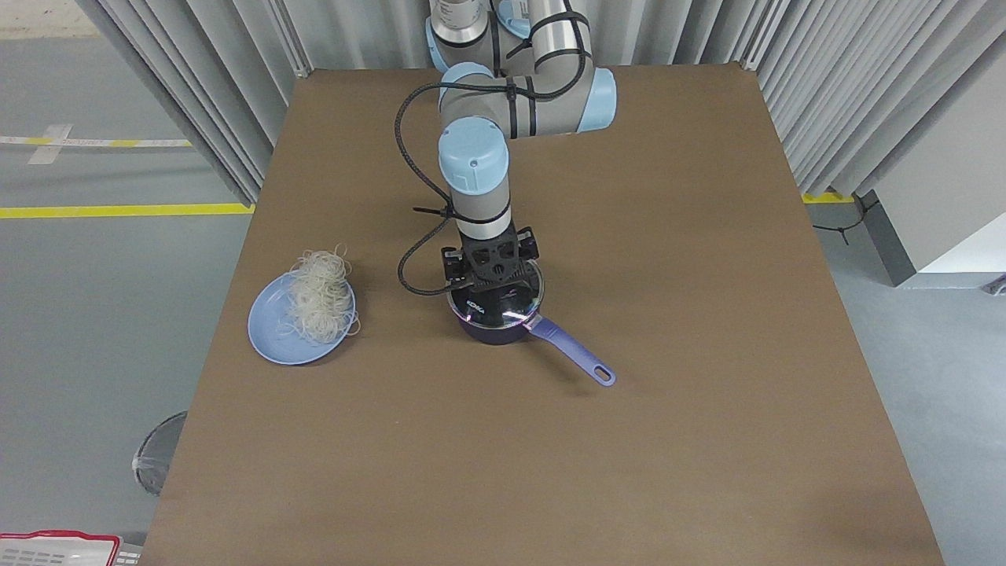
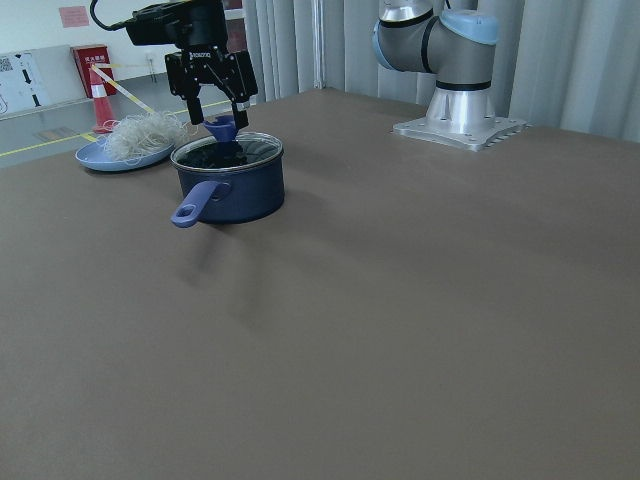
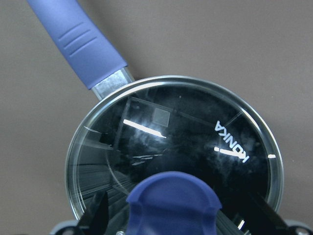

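A dark blue saucepan (image 2: 250,195) with a glass lid (image 3: 161,132) and a purple handle (image 1: 570,347) sits on the brown table. The gripper (image 2: 217,112) is directly above the lid, its open fingers coming down on either side of the purple knob (image 3: 173,205). Whether they touch it is unclear. In the front view the wrist hides the knob.
A blue plate (image 1: 273,321) heaped with pale stringy noodles (image 1: 318,297) lies left of the pot, near the table's left edge. The table (image 1: 537,453) is bare in front and to the right. Curtains line the back.
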